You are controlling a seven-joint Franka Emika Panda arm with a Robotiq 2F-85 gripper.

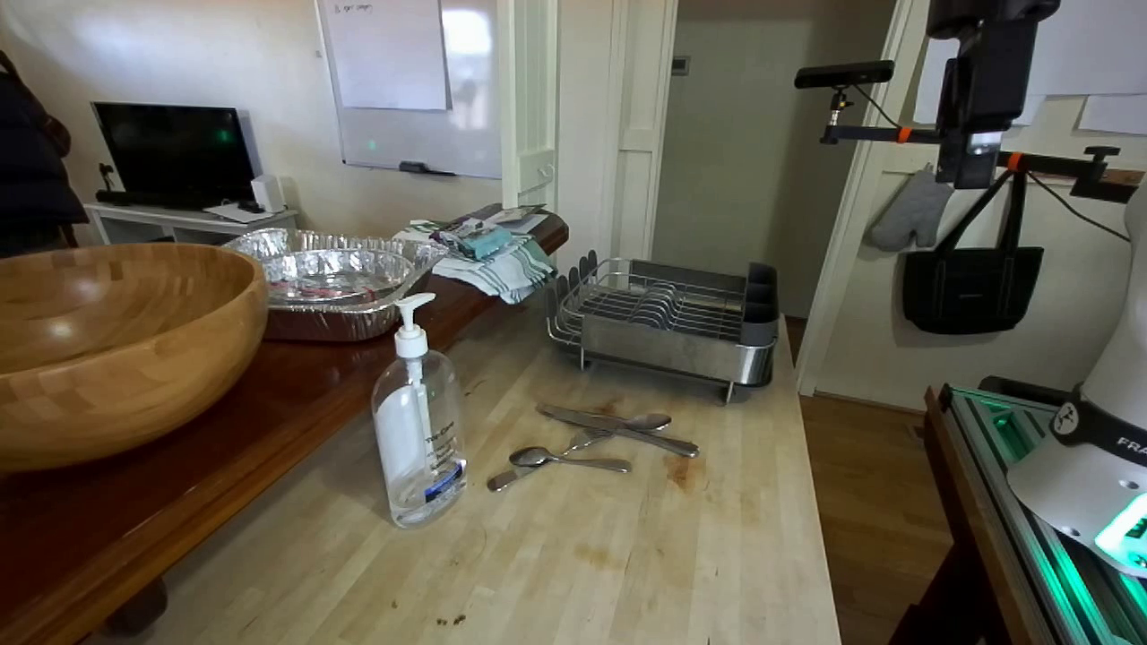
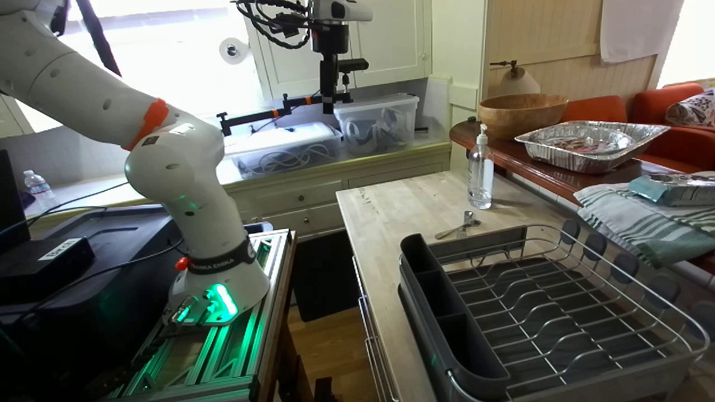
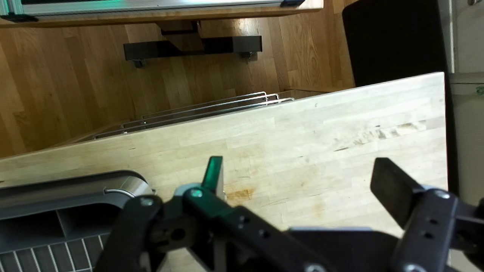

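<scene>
My gripper stands open in the wrist view, its two dark fingers wide apart and nothing between them. It hangs high above the floor gap and counter edge, well clear of everything on the counter. In exterior view 1 several pieces of cutlery lie crossed in a loose pile, among them a knife (image 1: 650, 432) and a spoon (image 1: 581, 462). Behind the pile stands the metal dish rack (image 1: 658, 346), its dark utensil holder (image 1: 761, 301) on the right side. The rack and the holder's compartments (image 2: 462, 328) look empty in exterior view 2. The gripper's body hides the cutlery in the wrist view.
A clear pump bottle (image 1: 419, 441) stands upright beside the cutlery. On the adjoining dark table are a wooden bowl (image 1: 129, 355), foil trays (image 1: 333, 285) and a striped towel (image 1: 516, 270). The counter's front part (image 1: 634, 570) is mostly bare.
</scene>
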